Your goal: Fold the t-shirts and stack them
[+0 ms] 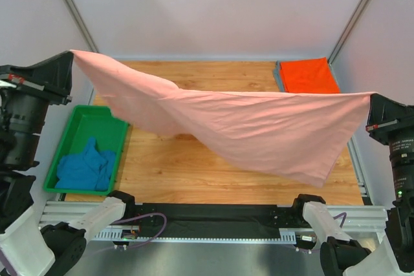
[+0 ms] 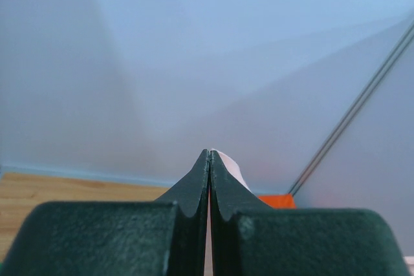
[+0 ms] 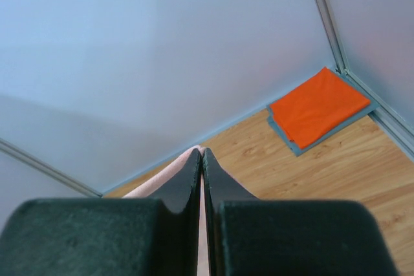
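A pink t-shirt (image 1: pixel 259 130) hangs stretched in the air between my two grippers, high above the table in the top view. My left gripper (image 1: pixel 72 56) is shut on its left upper corner, and my right gripper (image 1: pixel 371 97) is shut on the right one. A narrow bit of pink cloth (image 2: pixel 231 167) shows behind the closed fingertips in the left wrist view. In the right wrist view, pink cloth (image 3: pixel 169 171) runs from the fingertips down to the left. The shirt's lower edge slants and hangs free.
An orange folded shirt (image 1: pixel 309 75) lies on a grey-blue folded one (image 3: pixel 292 145) at the back right corner. On the left stands a green bin (image 1: pixel 124 135) with blue cloth (image 1: pixel 87 166) inside. The wooden table (image 1: pixel 194 182) is otherwise bare.
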